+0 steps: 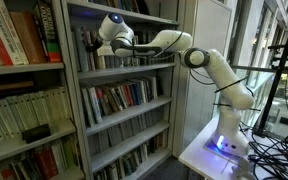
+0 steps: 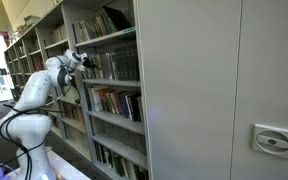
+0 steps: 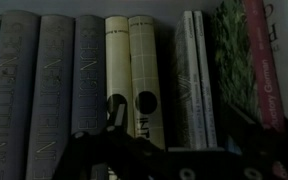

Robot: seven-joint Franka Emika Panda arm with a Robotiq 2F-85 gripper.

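Observation:
Upright books fill the wrist view: grey volumes [image 3: 46, 90] on the left, two cream books with black dots [image 3: 144, 80] in the middle, thin pale books [image 3: 198, 80] right of them, and a red-spined book [image 3: 261, 60] at the far right. My gripper is dark against them and stands open, fingers apart in front of the lower spines. Nothing shows held between them. In exterior view 1 the gripper [image 1: 96, 48] is at the upper shelf's book row, its fingertips hard to make out. Exterior view 2 shows the gripper [image 2: 87, 65] small beside the same row.
Lower shelves hold more books [image 1: 124, 98]. A second bookcase [image 1: 24, 110] stands to the left in exterior view 1. The arm's base is on a white table [image 1: 206, 157], with loose black cables [image 1: 274, 155] to its right.

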